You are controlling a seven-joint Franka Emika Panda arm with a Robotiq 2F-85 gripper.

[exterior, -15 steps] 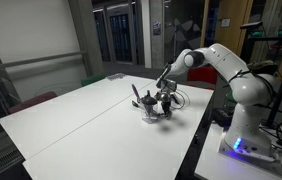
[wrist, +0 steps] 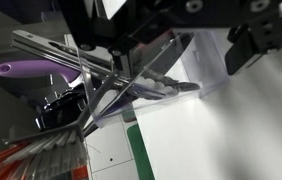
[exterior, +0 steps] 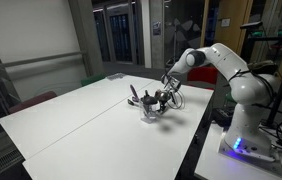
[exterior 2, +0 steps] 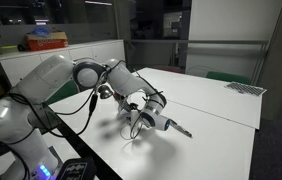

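A clear plastic container (wrist: 217,72) with transparent walls stands below and around my fingers in the wrist view. Silver metal utensils (wrist: 56,48) stick out of it, and a purple handle (wrist: 31,69) lies beside them. My gripper is open, its dark fingers spread at the top of that view. Whether a fingertip touches the container or a utensil I cannot tell. From outside, the gripper (exterior: 161,103) shows low over the table at the cluster of utensils, and the arm partly hides the container.
The long white table (exterior: 71,125) is bare to the left of the utensils. In one exterior view, a green chair (exterior 2: 228,78) stands beyond the table's far edge. Red and white strips (wrist: 41,158) show at the lower left of the wrist view, hard to identify.
My gripper has shifted slightly left, closer in among the utensils. The table around it looks the same.
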